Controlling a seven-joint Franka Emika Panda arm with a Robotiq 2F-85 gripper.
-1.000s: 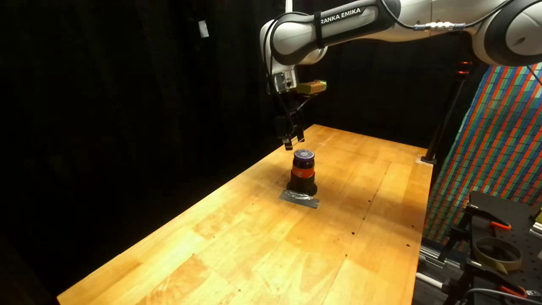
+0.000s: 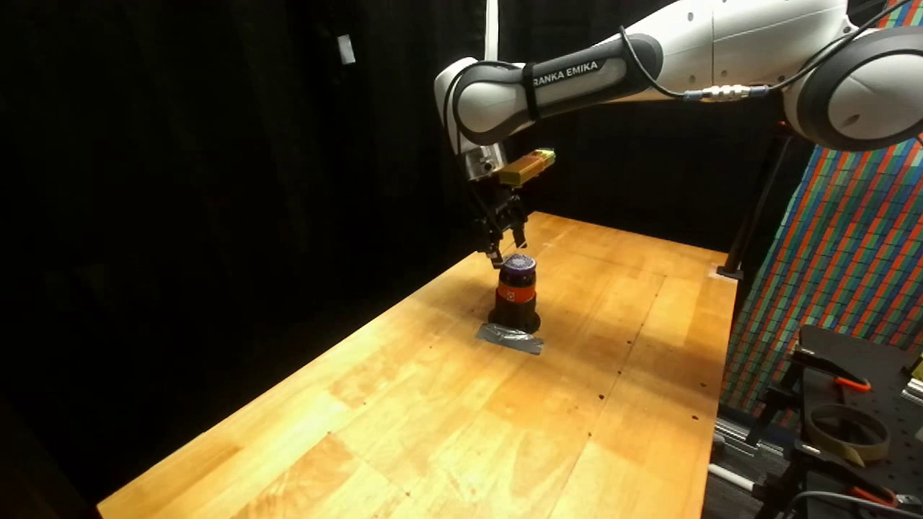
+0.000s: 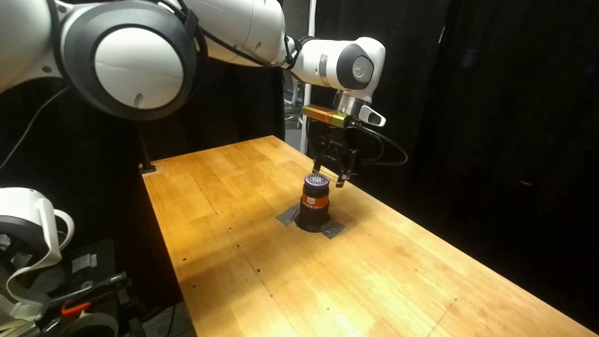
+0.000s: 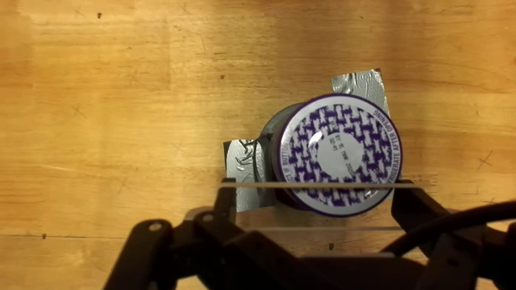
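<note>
A dark jar with a red label and a purple-and-white patterned lid stands upright in a black base. Strips of grey tape hold that base to the wooden table. My gripper is open, its fingers pointing down, close to the height of the lid. In the second exterior view the gripper hangs at the lid's back right side. From the wrist, the fingertips show wide apart with the lid partly between and ahead of them. A thin band spans the two fingers. Nothing is gripped.
The wooden table is clear around the jar. A side bench with clamps and a tape roll stands beyond the table's right edge. A white headset rests off the table at the left.
My gripper has come down and a little to the right, nearer the jar's lid. Its fingers are still wide apart. The jar has not moved.
</note>
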